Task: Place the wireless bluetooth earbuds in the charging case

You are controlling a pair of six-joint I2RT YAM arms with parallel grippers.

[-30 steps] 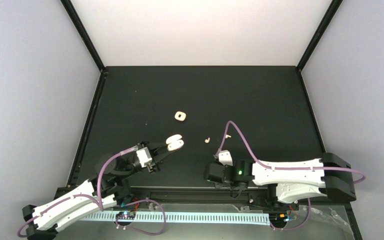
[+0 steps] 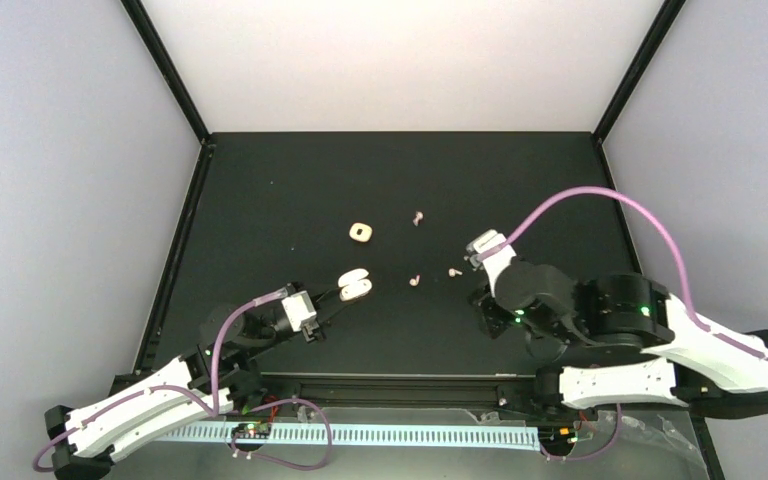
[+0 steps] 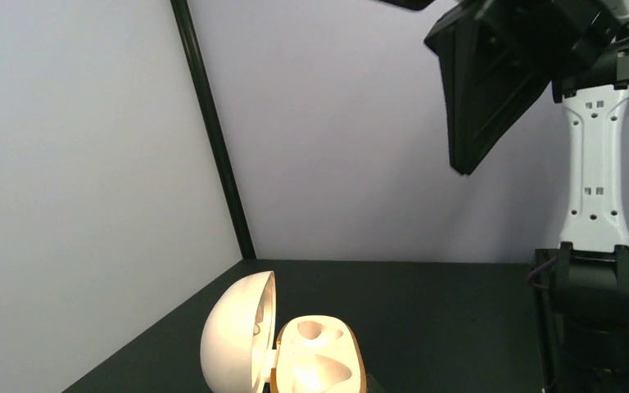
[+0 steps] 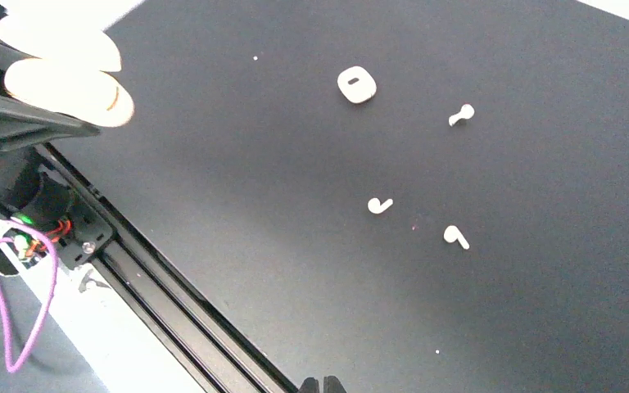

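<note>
My left gripper is shut on the open white charging case; in the left wrist view its empty wells face up beside the raised lid. Three small earbuds lie apart on the mat: one near the middle, one to its right, one farther back. My right gripper hangs raised above the mat at the right; its fingertips at the bottom of the right wrist view are shut with nothing visible between them.
A squarish white piece with a slot lies left of the earbuds. The black mat is clear toward the back, bounded by pale walls and frame bars, with a rail along the front.
My right arm has risen and moved back and to the right, and the earbud farther back has newly appeared on the mat. My left gripper with the case has shifted slightly to the right.
</note>
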